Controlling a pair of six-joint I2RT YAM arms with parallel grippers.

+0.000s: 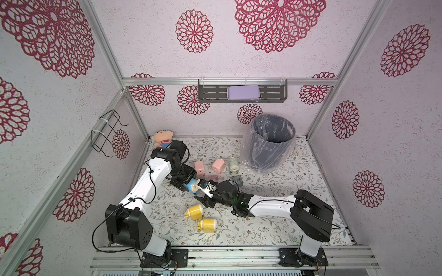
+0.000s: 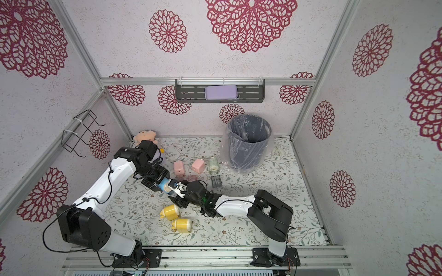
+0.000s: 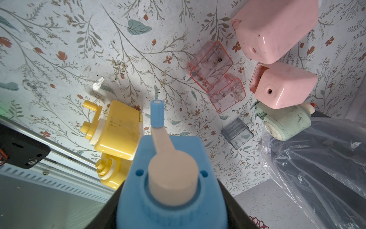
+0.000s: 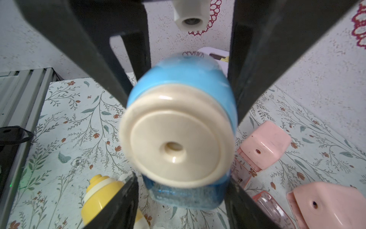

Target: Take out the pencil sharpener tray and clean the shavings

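A blue pencil sharpener with a cream crank is held in the air, my left gripper shut on its body. In the right wrist view its cream face with a pencil hole points toward that camera. Under the face shows a darker blue, translucent tray part. The right gripper stands part open, its blurred fingers one on each side of this tray part; contact is hard to tell. From above, both grippers meet closely at the sharpener, which hides their fingertips.
Two yellow sharpeners lie nearer the front. Behind are pink bodies, a green sharpener, clear red trays and a grey tray. A bag-lined bin stands at back right.
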